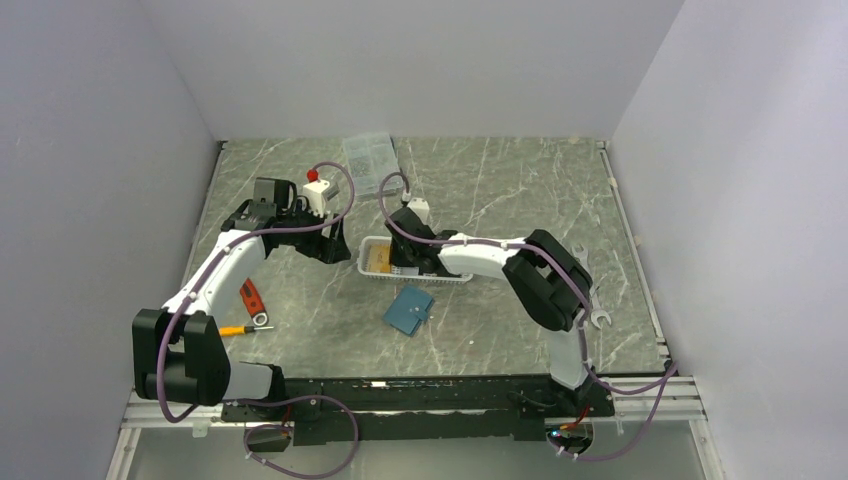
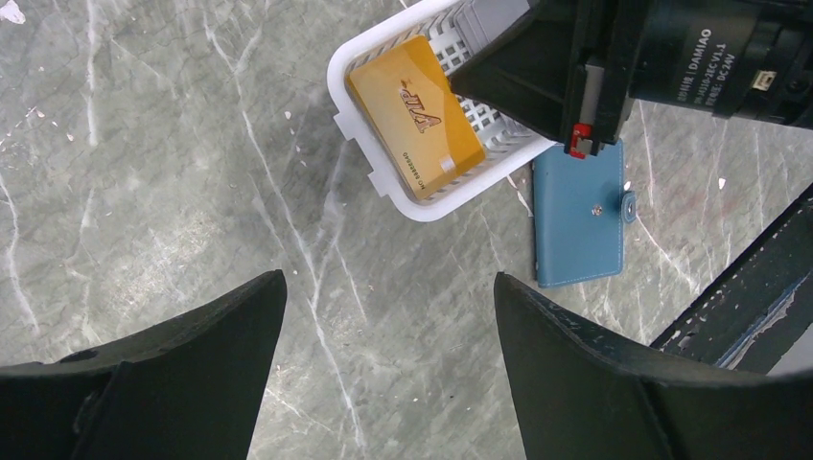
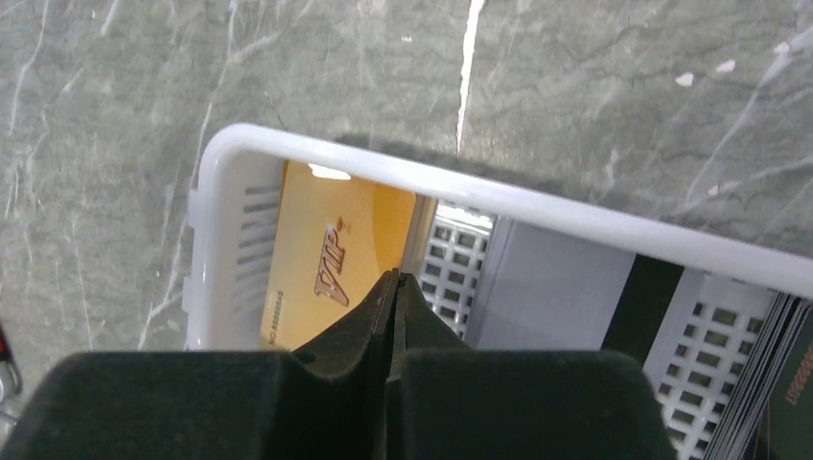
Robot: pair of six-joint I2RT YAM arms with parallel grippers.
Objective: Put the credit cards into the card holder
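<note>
The gold credit card stack [image 2: 414, 110] lies flat at the left end of the white basket [image 2: 347, 101]. My right gripper is shut with nothing between its fingers. Its tips are over the right side of the gold stack [image 3: 331, 244] in the right wrist view, and the gripper covers the lower part of the basket. Grey cards [image 3: 558, 278] and dark cards [image 3: 792, 383] lie further right in the basket. The blue card holder [image 2: 577, 216] rests on the table in front of the basket. My left gripper stands open and empty, left of the basket.
A clear plastic box [image 1: 371, 164] sits behind the basket. A red tool [image 1: 252, 300] and a yellow screwdriver [image 1: 240, 330] lie at left, wrenches [image 1: 595, 290] at right. Bare table [image 1: 325, 320] shows left of the holder.
</note>
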